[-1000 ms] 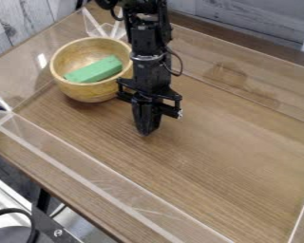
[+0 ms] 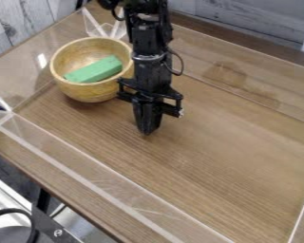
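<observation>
The black robot arm reaches down from the top centre of the camera view, its gripper (image 2: 148, 121) low over the wooden table, right of a tan bowl (image 2: 91, 92). The gripper looks shut, with nothing visible between its fingers, though they are dark and small. A green block (image 2: 94, 71) lies inside the bowl.
The wooden table (image 2: 205, 180) is clear to the right and in front. Clear tape runs along its left part, black cables lie at the lower left, and a white wall stands at the back right.
The arm and gripper have shifted very slightly. The bowl and green block look unmoved.
</observation>
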